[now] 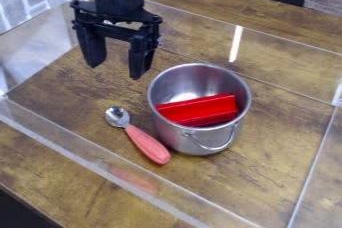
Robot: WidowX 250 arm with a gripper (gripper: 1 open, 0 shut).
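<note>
My black gripper (115, 56) hangs at the upper left of the view, its two fingers spread wide and pointing down, open with nothing between them. Below it a spoon (147, 142) with a pink handle lies on the wooden surface. To the right stands a steel pot (199, 78) with a wire handle, holding a red block (197, 110).
The wooden table (267, 172) has clear room on the right and at the lower left. Clear panels or edges run along the left and front. A white strip lies behind the pot.
</note>
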